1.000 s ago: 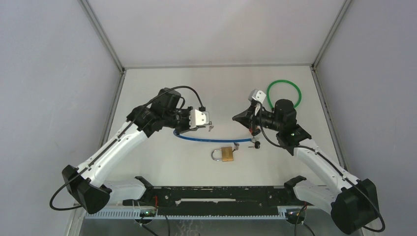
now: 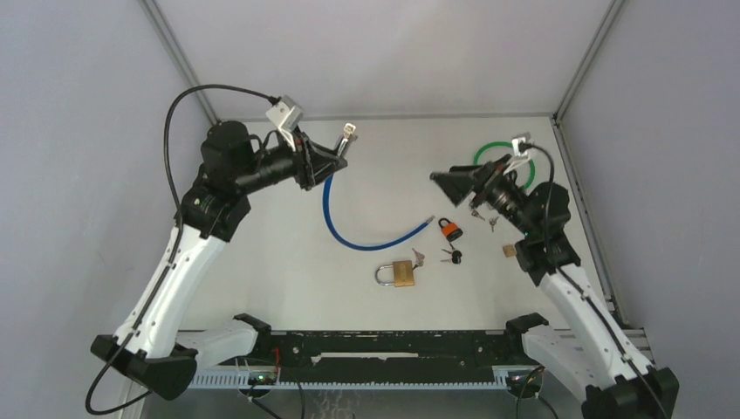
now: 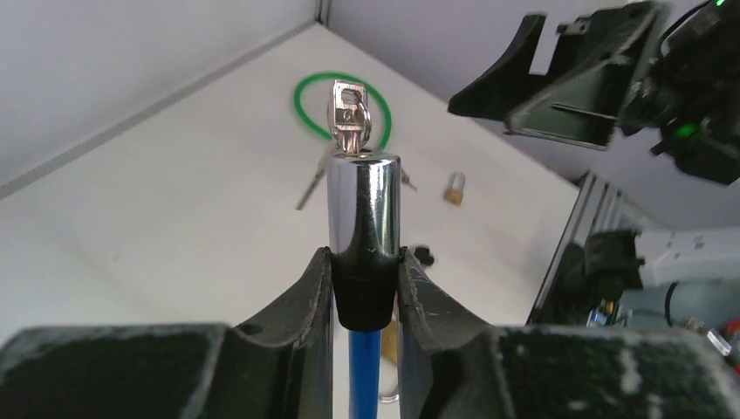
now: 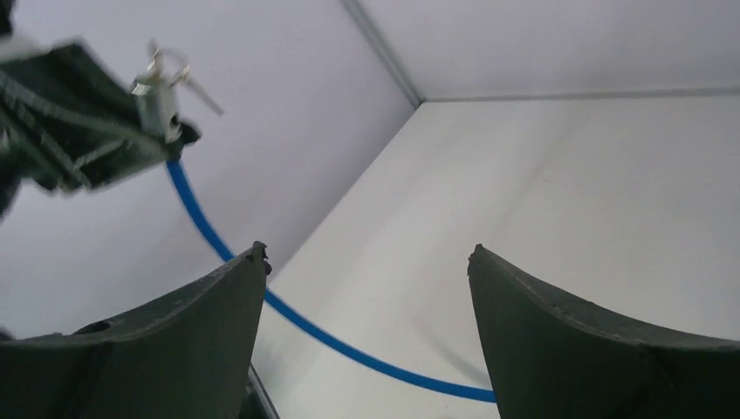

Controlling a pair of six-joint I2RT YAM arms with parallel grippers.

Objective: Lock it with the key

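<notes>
A blue cable lock curves across the table; its metal lock head stands upright, gripped in my left gripper. From the top of that head sticks a key on a ring, with a second key hanging to one side. Raised over the left of the table, the left gripper is shut on the head's dark lower end. The cable's free metal end lies near the middle. My right gripper hovers on the right, fingers wide apart and nothing held; the blue cable passes behind in its view.
A brass padlock with keys lies at front centre, an orange-black padlock and black-headed keys beside it. A green cable and a small padlock lie near the right arm. The table's back left is clear.
My left gripper has gone up and back left with the lock head. The right arm has drawn off to the right and opened; the cable's end is away from it.
</notes>
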